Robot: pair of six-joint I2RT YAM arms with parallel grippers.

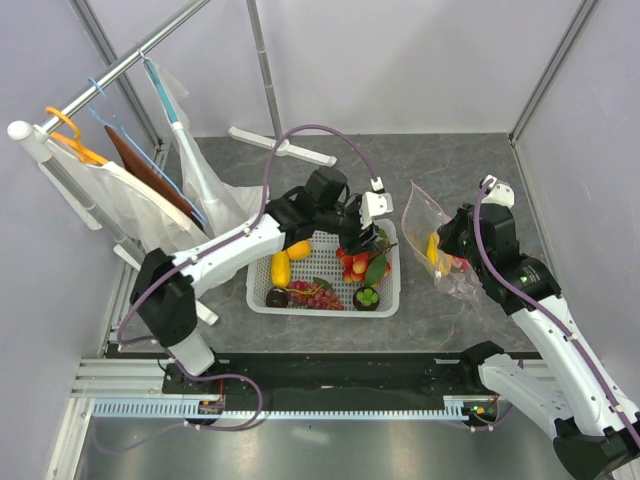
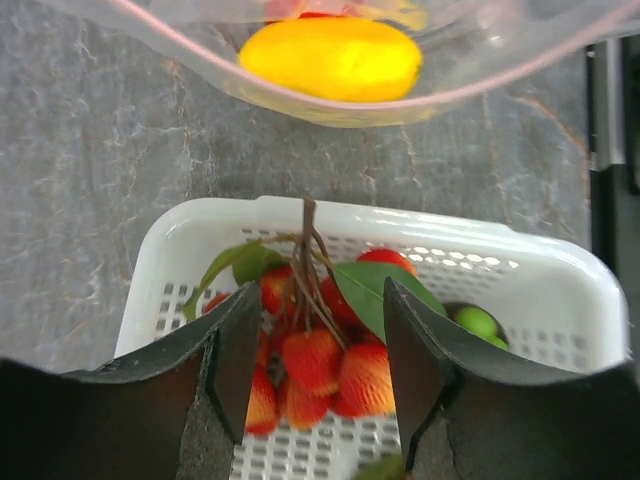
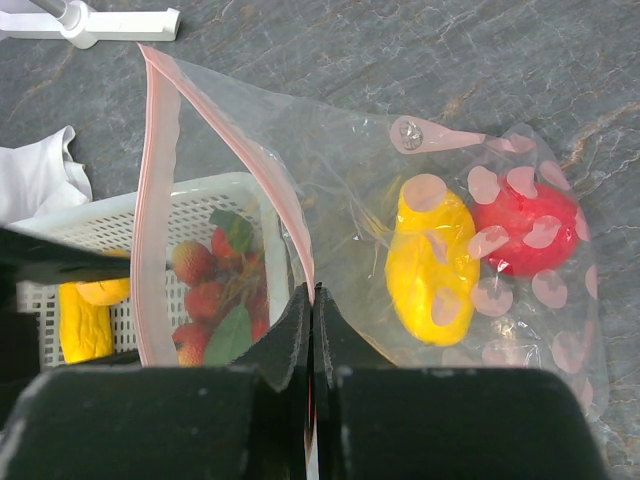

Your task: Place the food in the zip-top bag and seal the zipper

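Note:
A white perforated basket [image 1: 254, 306] holds a red lychee-like bunch with leaves [image 2: 312, 362], yellow produce [image 1: 281, 269], an orange [image 1: 298, 250], grapes [image 1: 321, 300] and dark round items. My left gripper [image 1: 358, 240] stands open above the red bunch. The clear zip bag [image 1: 420, 215] [image 3: 320, 140] stands to the basket's right, holding a yellow item [image 3: 430, 262] and a red item [image 3: 525, 230]. My right gripper is shut on the bag's pink-edged rim.
A clothes rail [image 1: 135, 55] with hangers and white cloths fills the left side. Grey worktop [image 1: 400, 160] shows behind the basket, where a white stand foot rests on it, and around the bag.

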